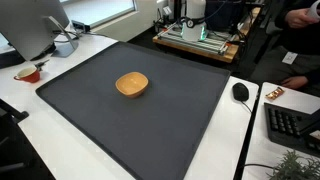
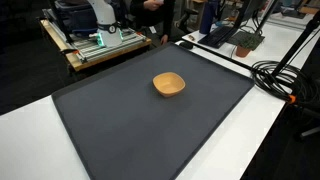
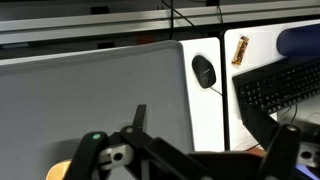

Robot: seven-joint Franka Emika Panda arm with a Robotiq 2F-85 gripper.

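An orange bowl [image 1: 131, 84] rests on the dark grey board [image 1: 110, 125], near its middle in exterior view 1. Exterior view 2 shows the bowl [image 2: 169, 84] upright and looking empty, near the board's far side. Only a slice of the bowl [image 3: 55, 171] enters the wrist view at the lower left. My gripper spreads its two dark fingers wide, with no object visible between them. It is apart from the bowl, which lies to its left in the wrist view. I cannot make out the gripper in either exterior view.
A black mouse [image 3: 204, 70] and a keyboard [image 3: 278, 88] are right of the board in the wrist view. A red cup [image 1: 28, 74] stands at the left in exterior view 1. Coiled black cables [image 2: 278, 79] lie at the table's right in exterior view 2. Most of the board is bare.
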